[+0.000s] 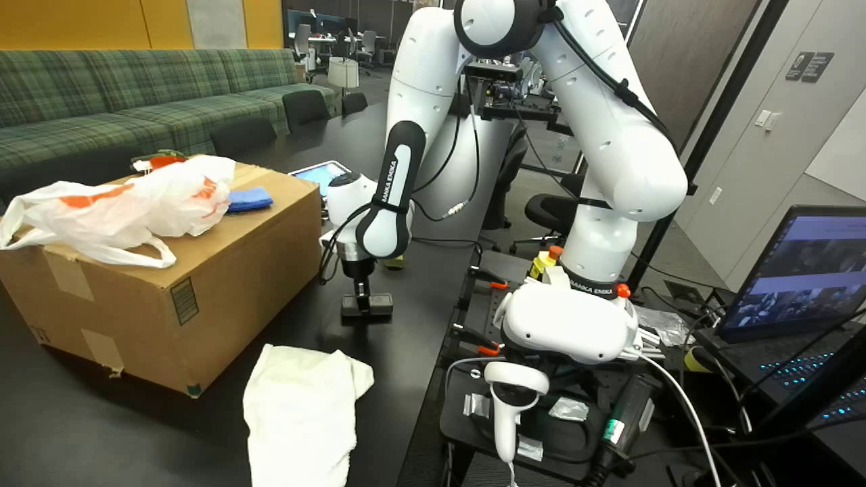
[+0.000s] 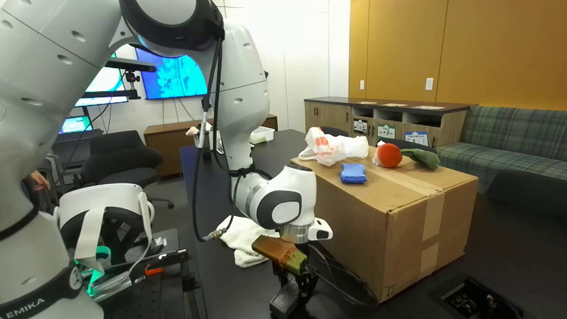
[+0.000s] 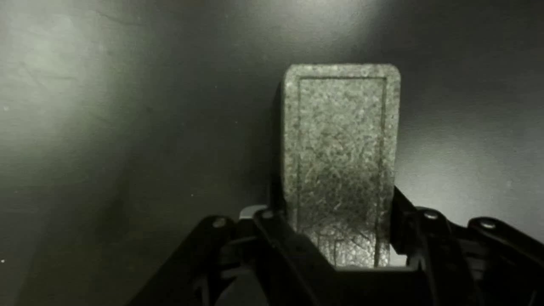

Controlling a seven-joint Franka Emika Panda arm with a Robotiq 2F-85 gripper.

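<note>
A dark grey, speckled block, perhaps an eraser, is clasped between the black fingers of my gripper. Its long flat top with a grooved border faces the wrist camera. In exterior view 1 the eraser is low over the black table, and I cannot tell if it touches the surface. Exterior view 2 shows the eraser below the wrist, at the bottom of the frame, with part of the gripper in front of the table.
A large cardboard box stands beside the arm, bearing a white plastic bag, a blue sponge and a red object. A white towel lies towards the table's front. Bare table shows right of the towel.
</note>
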